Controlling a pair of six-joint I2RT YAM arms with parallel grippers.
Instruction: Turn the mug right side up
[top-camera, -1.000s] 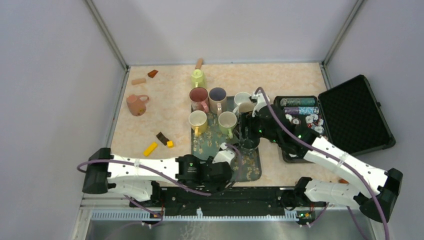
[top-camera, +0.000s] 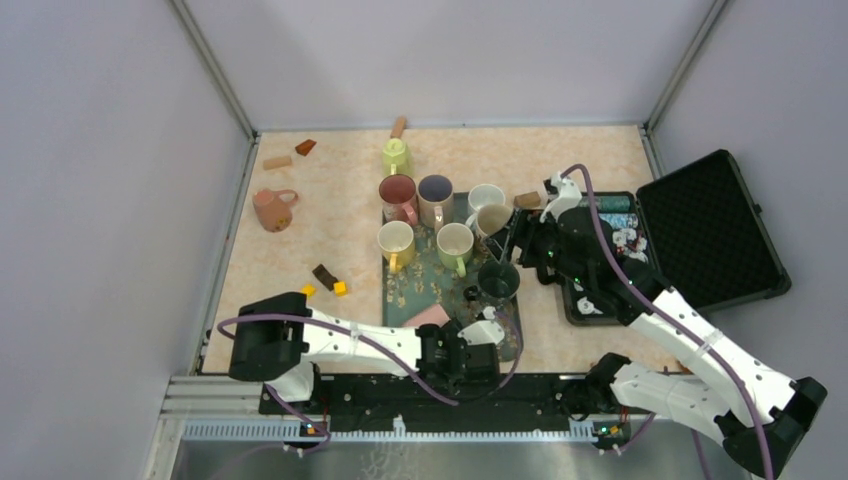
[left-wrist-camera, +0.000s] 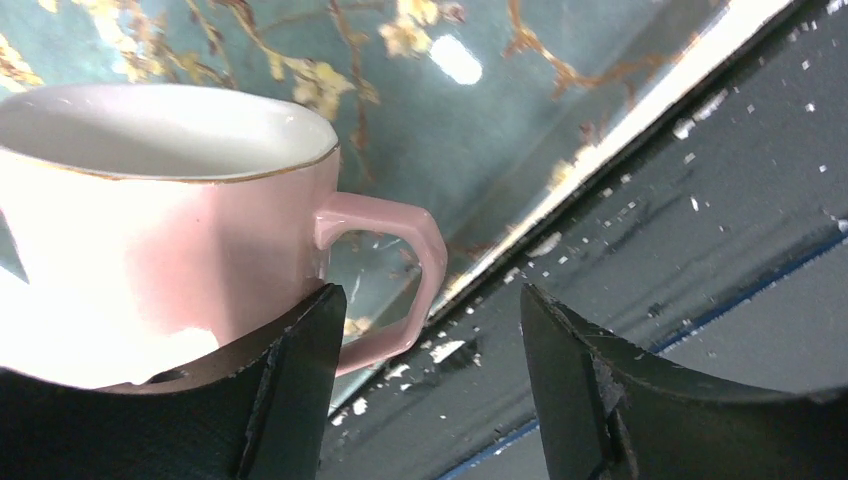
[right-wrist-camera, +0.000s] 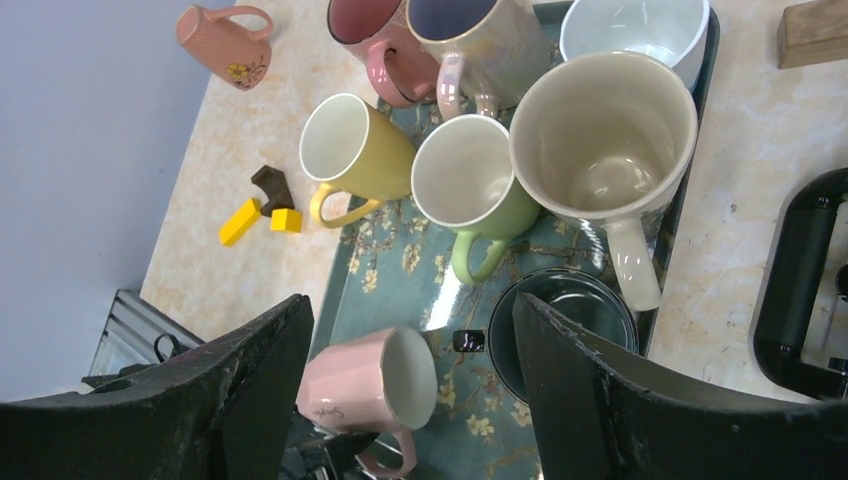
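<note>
A pink mug (top-camera: 428, 314) (left-wrist-camera: 170, 240) (right-wrist-camera: 355, 380) lies on its side on the tray (top-camera: 440, 290) in the top and right wrist views, its white inside showing. My left gripper is part open at the mug's handle, one finger beside the body against the handle, the other outside it over the tray's edge. My right gripper (top-camera: 515, 230) stands open above the tray's right side, empty, looking down on the mugs.
Upright mugs in yellow (right-wrist-camera: 350, 150), green (right-wrist-camera: 470, 180) and cream (right-wrist-camera: 600, 140) crowd the tray's back, with a dark cup (right-wrist-camera: 560, 320) at front right. An open black case (top-camera: 715, 230) lies right; the table's left holds a terracotta mug and several small blocks.
My left gripper has moved rightward along the front of the tray to the pink mug's handle, uncovering more of the mug. My right arm has shifted right and back.
</note>
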